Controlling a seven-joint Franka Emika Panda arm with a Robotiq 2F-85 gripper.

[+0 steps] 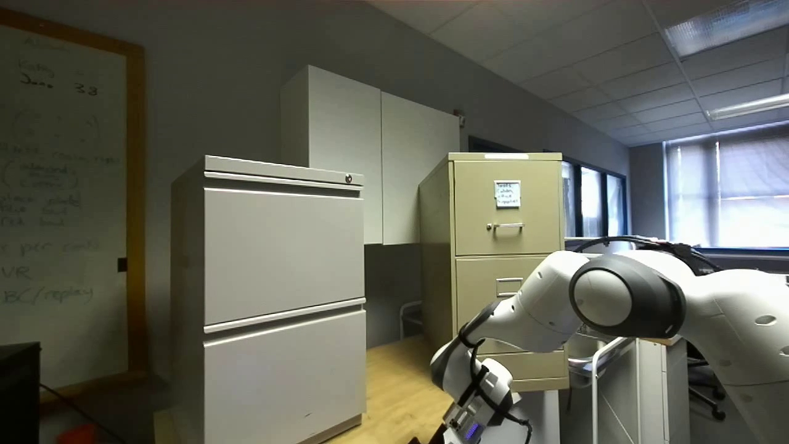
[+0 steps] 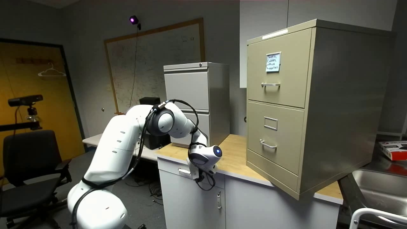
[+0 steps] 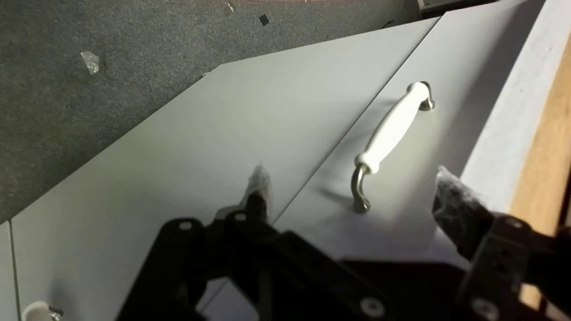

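Observation:
In the wrist view, a white drawer handle [image 3: 392, 128] with metal ends is mounted on a white drawer front [image 3: 423, 155] below the countertop edge. My gripper is open, its two fingers wide apart, with the handle beyond and between them in the picture. Nothing shows in its grasp, and I cannot tell how far off the handle is. The same handle [image 2: 184, 171] appears in exterior view 2, just left of the arm's wrist. There the fingers are hidden behind the wrist; in exterior view 1 they are mostly cut off by the bottom edge.
A grey two-drawer cabinet [image 1: 285, 255] and a tan filing cabinet [image 2: 276, 114] stand on the wooden countertop [image 2: 232, 150]. Below the drawer is a cupboard door with its own handle [image 2: 219, 199]. A sink [image 2: 375, 187] lies at the right. Open floor lies before the cupboard.

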